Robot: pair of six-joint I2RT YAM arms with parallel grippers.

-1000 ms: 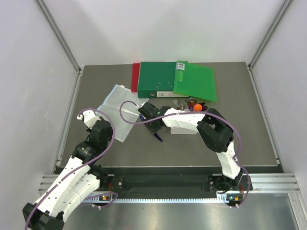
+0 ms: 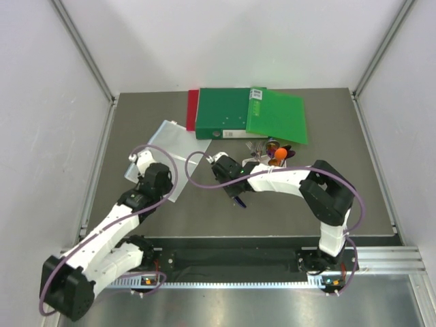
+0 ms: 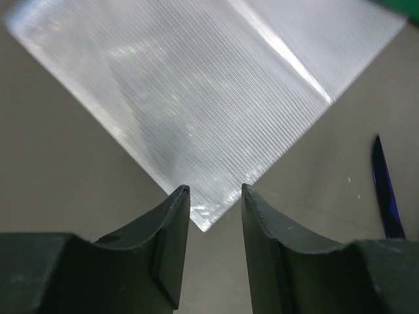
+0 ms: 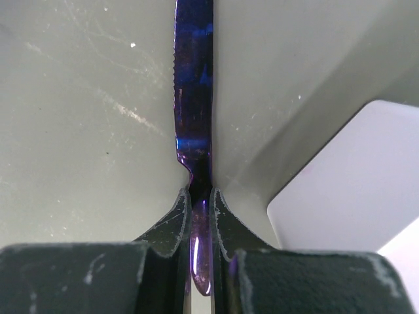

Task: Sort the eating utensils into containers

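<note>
A dark blue, shiny knife (image 4: pixel 194 98) runs between the fingertips of my right gripper, which is shut on it near the neck. In the top view only one end of that knife (image 2: pixel 239 202) shows, below the right gripper (image 2: pixel 230 182); the arm hides the rest. My left gripper is part open and empty, above the corner of a clear plastic sleeve. Forks, spoons and other utensils (image 2: pixel 259 148) stand in a white container (image 2: pixel 246 161), partly covered by the right arm. A pale corner of a container (image 4: pixel 340 176) shows beside the knife.
The clear sleeve (image 2: pixel 178 141) lies flat at left of centre. Green binders (image 2: pixel 221 109) and a red folder (image 2: pixel 192 109) lie at the back. Bare table stretches across the front and far right.
My right gripper has moved a little to the right, and the knife has shifted with it. The left gripper has moved slightly rightward over the sleeve.
</note>
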